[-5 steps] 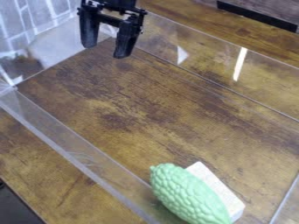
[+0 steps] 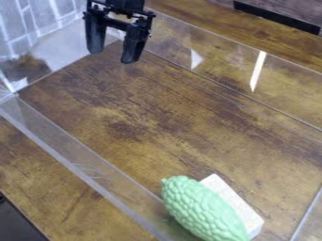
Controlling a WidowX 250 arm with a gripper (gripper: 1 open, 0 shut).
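Observation:
The black gripper (image 2: pixel 115 42) hangs at the top left, inside a clear-walled enclosure, its two fingers spread wide with nothing between them. Far from it, at the bottom right, a green bumpy vegetable like a bitter melon (image 2: pixel 201 207) lies diagonally, partly over or against a white block (image 2: pixel 234 193); whether it rests on the block or beside it is hard to tell.
Transparent walls (image 2: pixel 75 160) border the wooden surface (image 2: pixel 151 118) on all sides in view. The middle of that surface is clear. A dark strip sits at the top right edge, outside the walls.

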